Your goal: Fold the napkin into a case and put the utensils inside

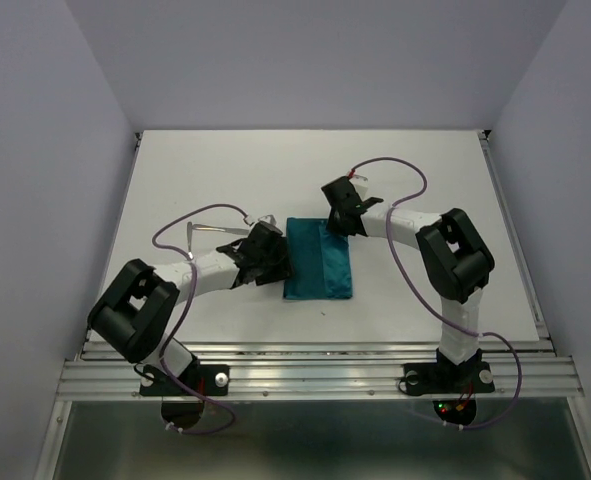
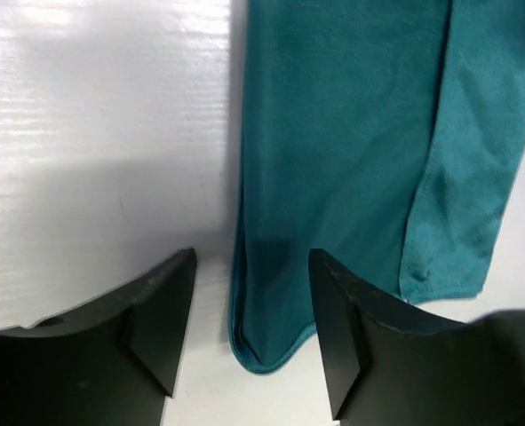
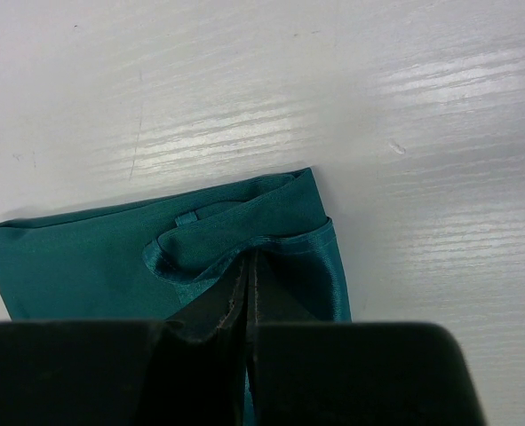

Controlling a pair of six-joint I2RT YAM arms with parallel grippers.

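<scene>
A teal napkin (image 1: 306, 265), folded into a long rectangle with a narrower layer along its right, lies mid-table. My right gripper is shut on the napkin's far right part, where the cloth (image 3: 235, 222) bunches up at the fingertips. At the left long edge, my left gripper stands open, its fingers apart; a corner of the napkin (image 2: 266, 342) shows in the gap between them. Silver utensils (image 1: 218, 229) lie left of the napkin in the top view, partly behind the left arm.
The white table (image 1: 245, 165) is bare at the back and on the right. A metal rail (image 1: 305, 372) runs along the front edge, and grey walls enclose the sides and back.
</scene>
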